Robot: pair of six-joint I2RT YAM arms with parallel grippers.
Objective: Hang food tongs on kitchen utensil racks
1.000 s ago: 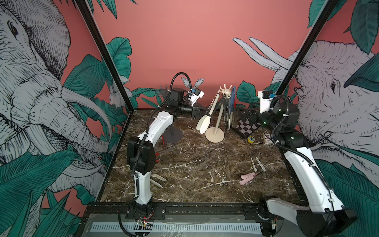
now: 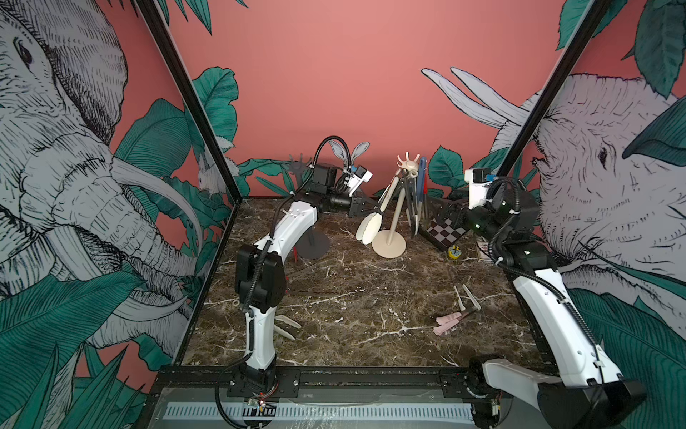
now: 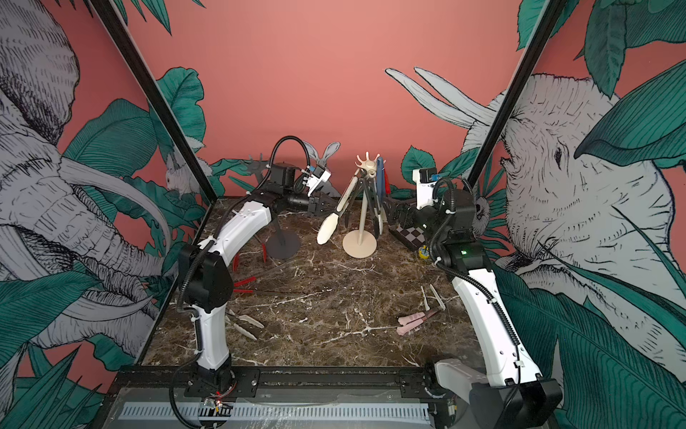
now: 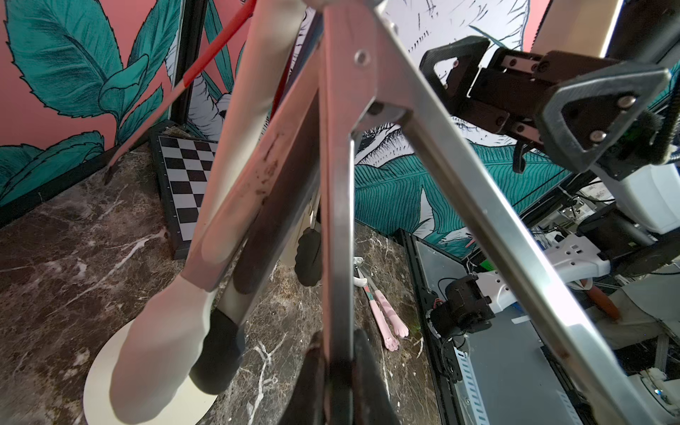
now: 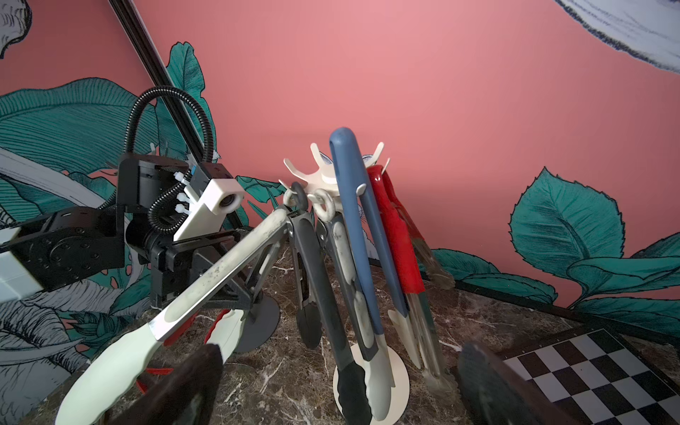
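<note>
White-tipped tongs [image 5: 212,276] lean beside the cream utensil rack [image 5: 322,173], spread open, their joined end up at the rack's hooks. Whether that end is looped over a hook is unclear. My left gripper is shut on one metal arm of these white tongs [image 4: 338,233]. On the rack hang black-tipped tongs [image 5: 322,304], blue tongs [image 5: 350,205] and red tongs [image 5: 396,241]. To the right of the rack, my right gripper stands open, its blurred fingers [image 5: 185,386] wide apart and nothing held between them.
A dark stand base [image 2: 312,244] is beneath the left arm. A checkered board [image 2: 446,232] and a small yellow item [image 2: 454,251] lie right of the rack. Pink-handled tongs [image 2: 450,321] and pale tongs [image 2: 286,325] lie in front; the middle of the table is clear.
Over the last second the white tongs' tips have shifted slightly and their upper end now lies closer to the rack. The left arm moved a little right. The right arm shifted only slightly.
</note>
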